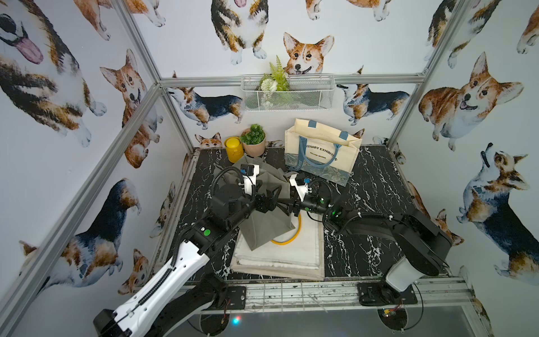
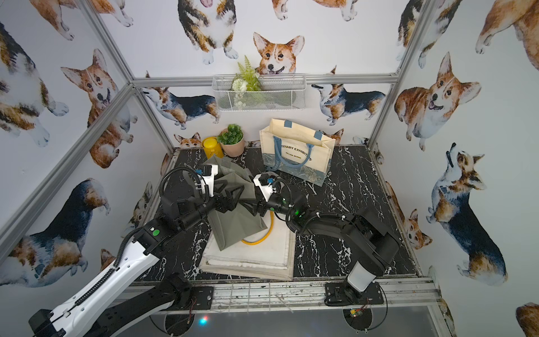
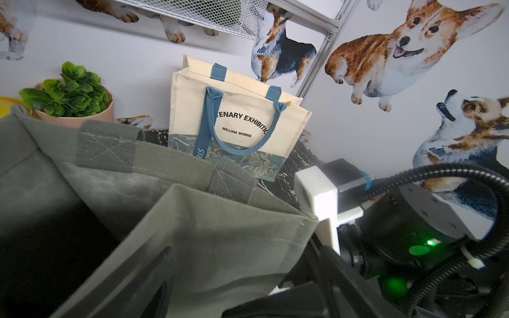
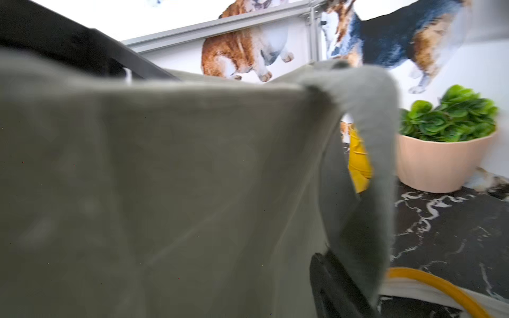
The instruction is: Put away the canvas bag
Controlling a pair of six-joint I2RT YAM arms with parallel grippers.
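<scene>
A grey-green canvas bag [image 1: 252, 230] stands upright on a white folded cloth stack [image 2: 264, 264]. In the left wrist view its mouth [image 3: 175, 180] is open, showing a dark inside and grey strap patches. My left gripper [image 1: 268, 197] is over the bag, its fingers part open at the near side in the left wrist view. My right gripper [image 1: 285, 203] is at the bag's right side, close to the left one. In the right wrist view the bag fills most of the frame, and whether fabric is between those fingers is unclear.
A cream tote with blue handles [image 1: 331, 160] stands at the back right. A yellow cup [image 1: 234, 150] and a potted plant [image 1: 253, 146] stand at the back left, below a wire basket [image 1: 308, 98] on the wall. The table [image 1: 370, 191] is clear at the right.
</scene>
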